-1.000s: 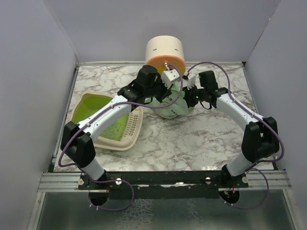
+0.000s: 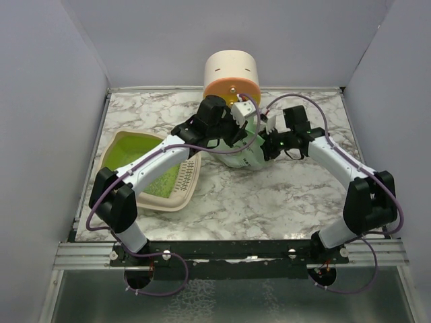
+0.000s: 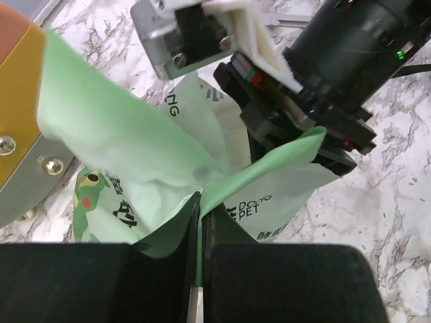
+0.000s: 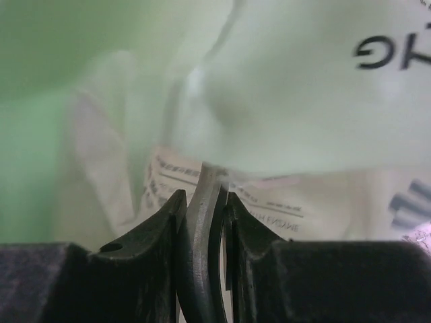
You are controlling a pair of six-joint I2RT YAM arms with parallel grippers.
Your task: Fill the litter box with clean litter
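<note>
A pale green litter bag (image 2: 242, 155) with printing lies crumpled between my grippers at the back centre. My left gripper is shut on a strip of the bag's green film (image 3: 121, 128). My right gripper is down at the bag's other side; in the right wrist view its fingers are close around a dark, shiny strip, and whether they are shut on it I cannot tell. The litter box (image 2: 192, 192), a beige tray with a green inside, stands at the left.
A white cylinder with an orange face (image 2: 229, 64) stands behind the bag. Marble tabletop (image 2: 269, 208) is clear at the front centre and right. Grey walls close in the back and both sides.
My right arm has shifted slightly toward the front and right along the bag. The left arm has moved very little, slightly downward in the top view.
</note>
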